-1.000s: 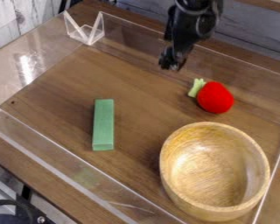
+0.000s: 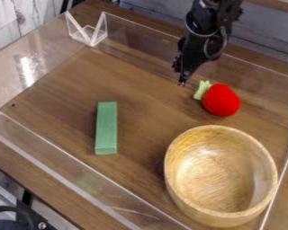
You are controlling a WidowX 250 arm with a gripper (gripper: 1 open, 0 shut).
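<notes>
My black gripper (image 2: 185,70) hangs at the top centre, angled down toward the table, just above and left of a red round object (image 2: 222,101) with a pale green top. Whether anything is between its fingertips is too small to tell. A green rectangular block (image 2: 107,128) lies on the left half of the wooden table. A large pale wooden bowl (image 2: 221,177) sits at the bottom right.
Clear plastic walls border the table (image 2: 62,99), with an angular clear piece (image 2: 89,31) at the back left corner. The middle of the table is bare. A black cable or part shows at the bottom left.
The gripper has shifted slightly over the last second, ending a little lower near the red object. The block, red object and bowl look unmoved.
</notes>
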